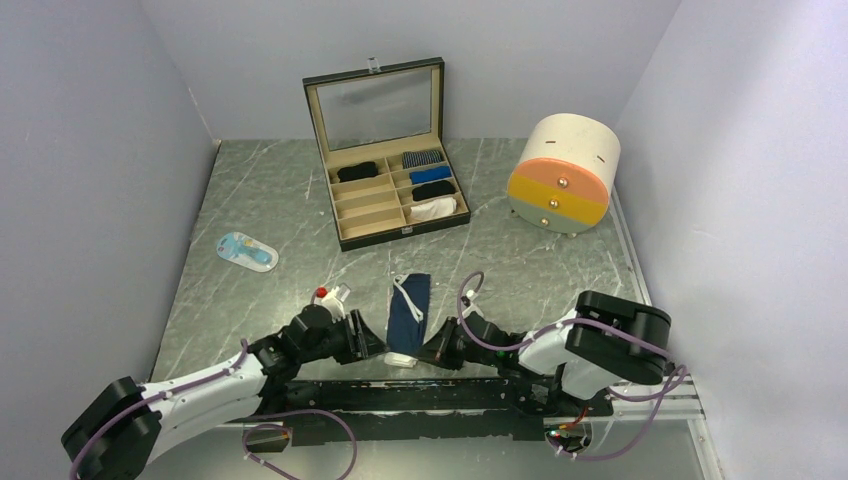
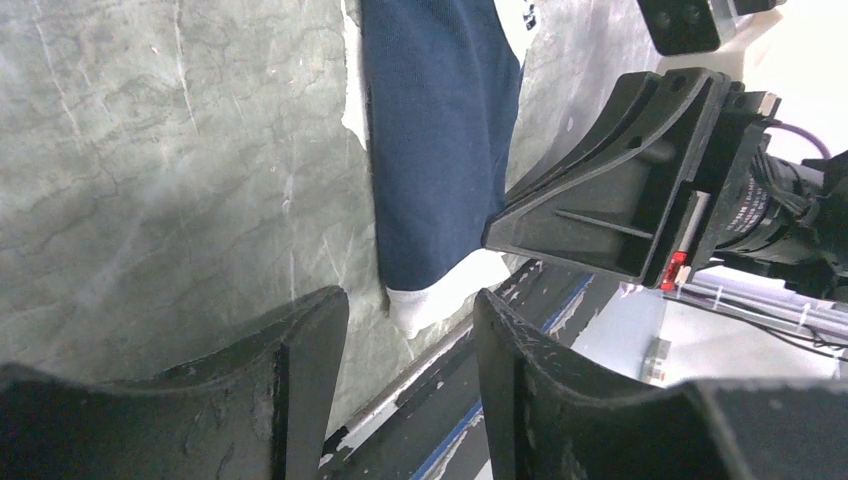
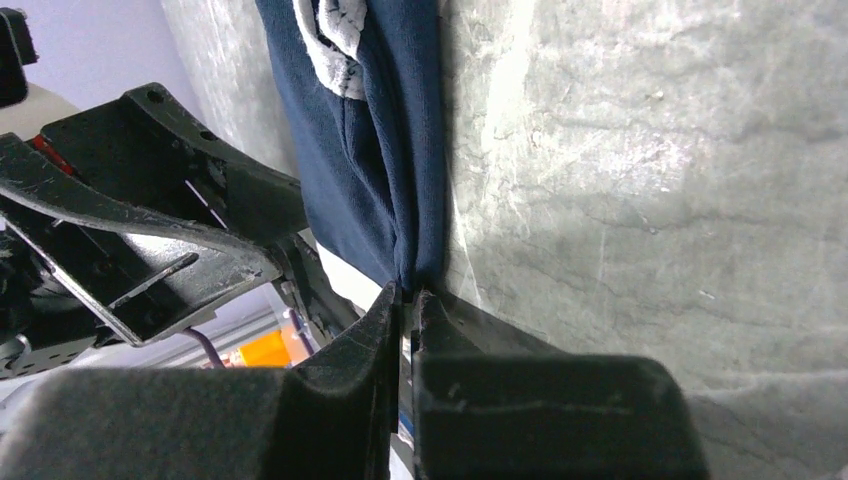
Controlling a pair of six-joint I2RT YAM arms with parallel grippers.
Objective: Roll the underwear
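A navy underwear (image 1: 407, 320) with white waistband pieces lies folded lengthwise on the grey table, its white near end by the front edge. My right gripper is shut on the fabric near that end, as the right wrist view shows; in the left wrist view it (image 2: 495, 235) reaches in from the right. Just left of the underwear, my left gripper stands part open by the white end, with nothing seen gripped between its fingers.
An open compartment box (image 1: 355, 235) with rolled garments stands at the back. A striped-drawer cylinder (image 1: 560, 180) is at the back right. A blue packaged item (image 1: 247, 252) lies at the left. The table between is clear.
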